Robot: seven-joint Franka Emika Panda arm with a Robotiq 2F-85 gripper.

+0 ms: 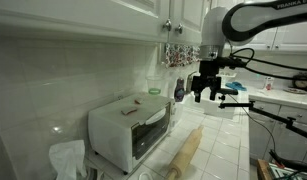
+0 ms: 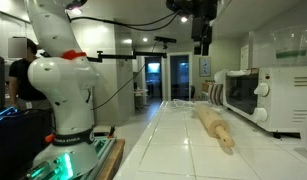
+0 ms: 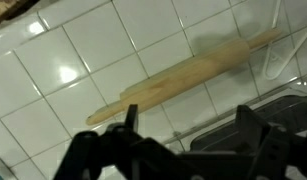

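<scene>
A wooden rolling pin lies flat on the white tiled counter, slanting across the wrist view. In exterior view 2 the same rolling pin rests well below my gripper. High over the counter, my gripper hangs with its fingers pointing down. Its fingers are open and nothing is between them; the two dark fingers show apart at the bottom of the wrist view.
A white toaster oven stands against the wall with small items on top. White cloth or paper lies at its near side. Cabinets overhang the counter. Open tile surrounds the rolling pin.
</scene>
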